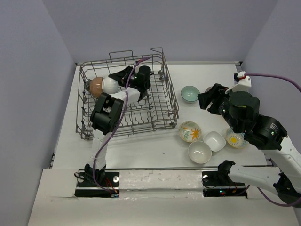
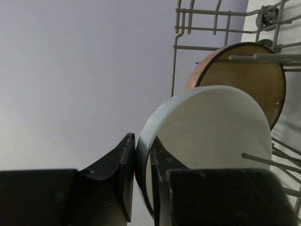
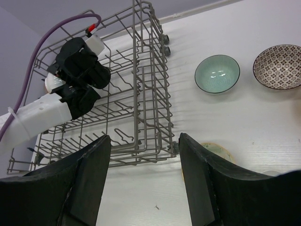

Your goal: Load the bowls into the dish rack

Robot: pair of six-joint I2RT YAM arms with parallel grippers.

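A white bowl (image 2: 211, 127) stands tilted on its side in the wire dish rack (image 1: 162, 103), right beside a brown bowl (image 2: 244, 70) at the rack's left end. My left gripper is shut on the white bowl's rim, one finger on either side of it. From above, the white bowl (image 1: 110, 85) shows between the brown bowl (image 1: 96, 87) and the left gripper (image 1: 113, 77). My right gripper hangs open right of the rack with nothing between its fingers. Below it in the right wrist view, a green bowl (image 3: 217, 73) and a patterned brown bowl (image 3: 278, 67) lie on the table.
On the table right of the rack are a flower-patterned bowl (image 1: 190, 132), two white bowls (image 1: 200, 152) (image 1: 214, 141) and a yellow-centred bowl (image 1: 235, 138). The rack's middle and right rows are empty. Bare table lies in front of the rack.
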